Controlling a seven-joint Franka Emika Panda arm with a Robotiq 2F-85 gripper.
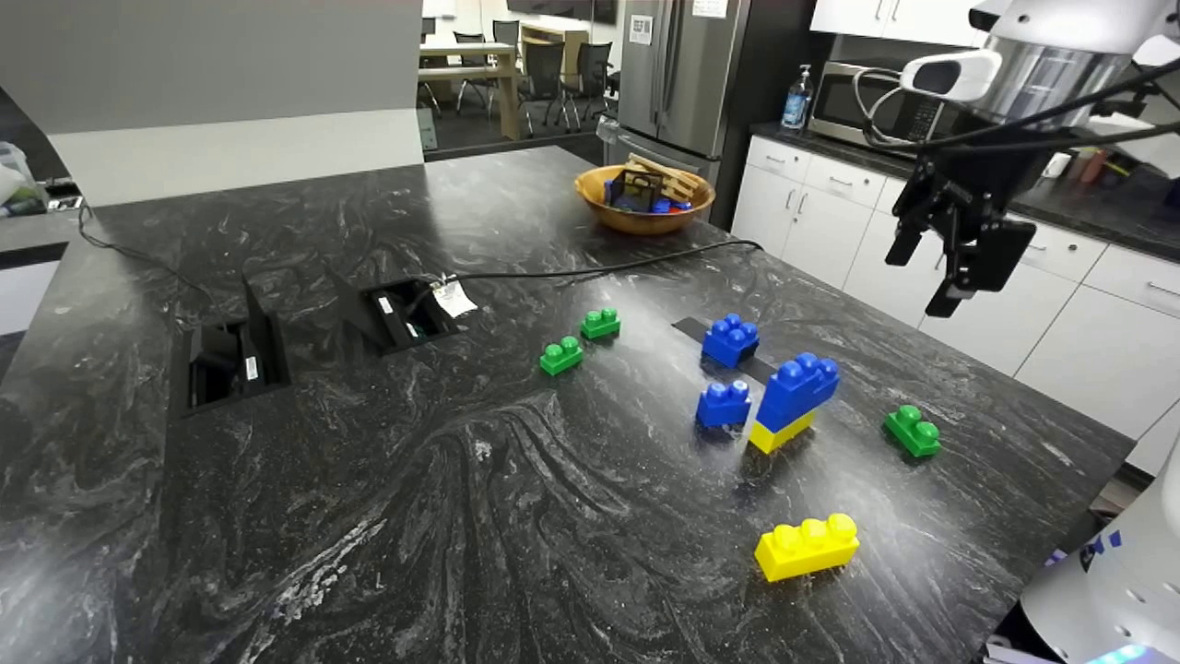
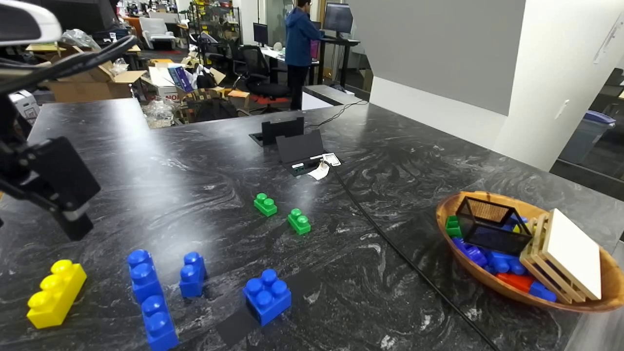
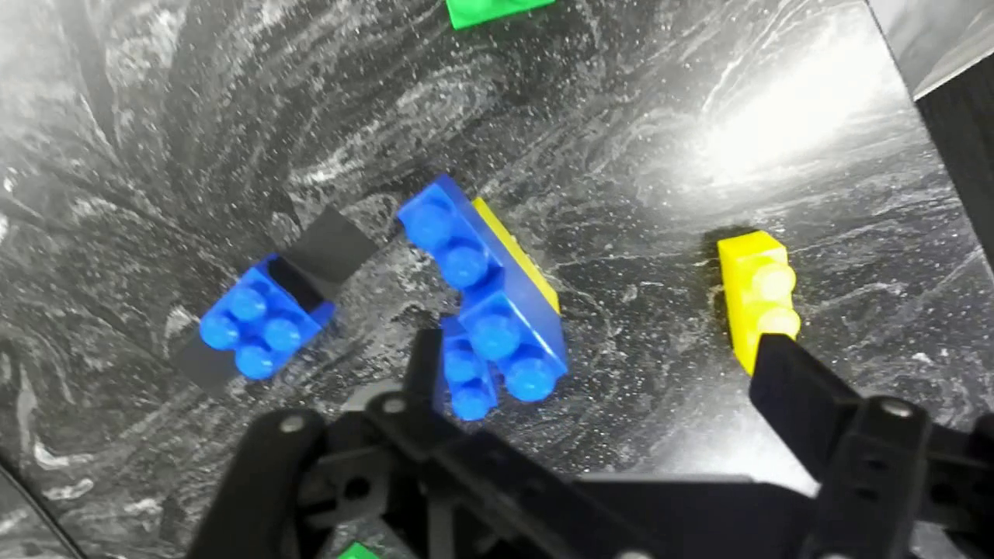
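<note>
My gripper is open and empty, held high above the right side of the dark counter. In the wrist view its fingers stand wide apart, with the blocks far below. Two blue blocks sit end to end on top of a yellow block. Close beside this stack is a small blue block, and a square blue block lies farther back on a dark strip. A separate yellow block rests nearer the front. One green block is to the right of the stack.
Two more green blocks lie toward the middle. A wooden bowl of toys stands at the counter's far end. A black cable crosses the surface near open socket boxes. The left part is clear.
</note>
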